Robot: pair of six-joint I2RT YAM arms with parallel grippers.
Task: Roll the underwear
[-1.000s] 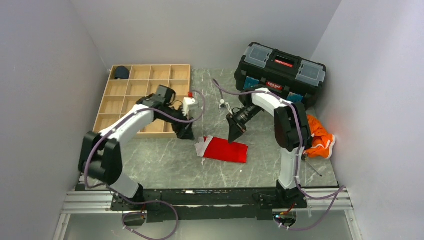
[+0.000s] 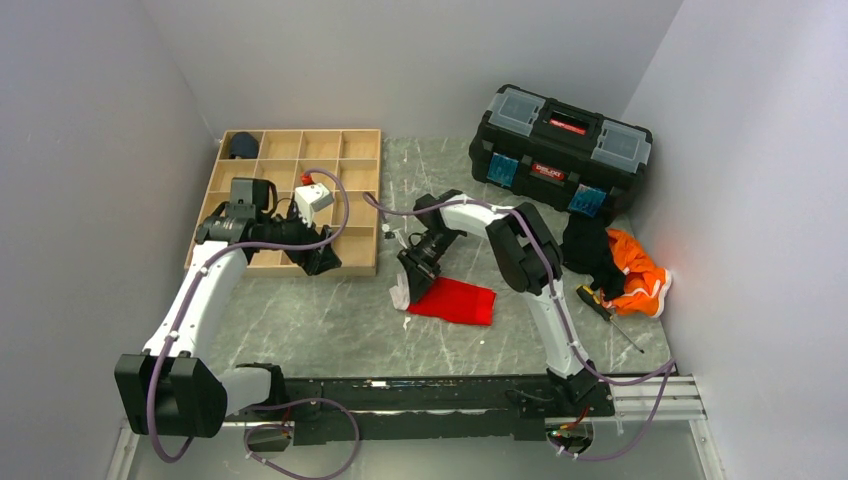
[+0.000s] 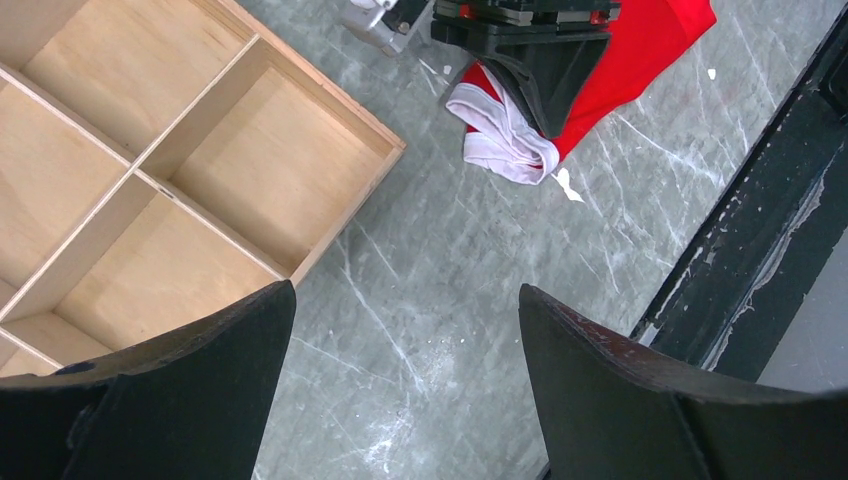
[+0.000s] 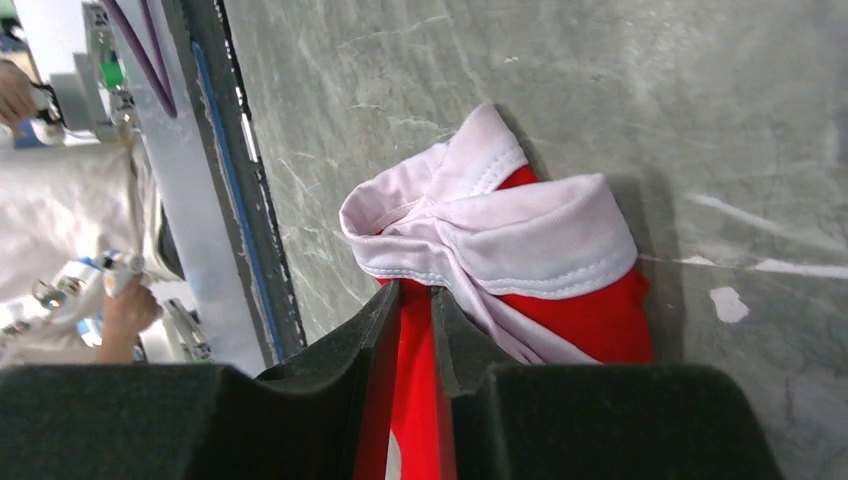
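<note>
Red underwear [image 2: 452,302] with a white waistband [image 3: 510,150] lies on the grey table, the band bunched at its left end. My right gripper [image 2: 415,280] is down on that end; in the right wrist view its fingertips [image 4: 420,300] are close together at the band, with red and white cloth at them, though whether they grip it is unclear. My left gripper [image 2: 318,260] hangs over the front right of the wooden box, away from the cloth; in the left wrist view its fingers are apart with nothing between them.
A wooden compartment box [image 2: 230,175] stands back left. A black toolbox [image 2: 550,145] sits back right, with black cloth [image 2: 590,250], orange cloth [image 2: 640,275] and a screwdriver [image 2: 607,312] at the right. The front left of the table is clear.
My right gripper has moved left and down onto the waistband end of the underwear. The left gripper has moved left, away from the cloth. The band looks slightly more bunched.
</note>
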